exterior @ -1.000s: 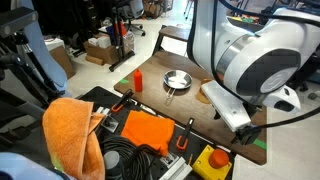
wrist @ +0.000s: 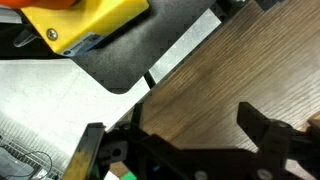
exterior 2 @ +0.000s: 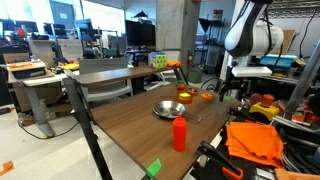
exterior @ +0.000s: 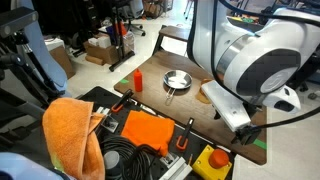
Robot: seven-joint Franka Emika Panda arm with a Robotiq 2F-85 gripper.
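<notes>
My gripper stands open over the brown wooden table, and only bare wood shows between its fingertips in the wrist view. In exterior view 2 the gripper hangs near the table's right end. A silver pan with its handle toward the front edge lies apart from it. Close to the near edge a red bottle stands upright. Small orange and yellow items sit beyond the pan. From exterior view 1 the white arm hides much of the table's right part.
A yellow box with a red button lies beside the table edge. Black clamps grip the front edge. An orange cloth and coiled black cables lie in front. Bare wood is open left of the pan.
</notes>
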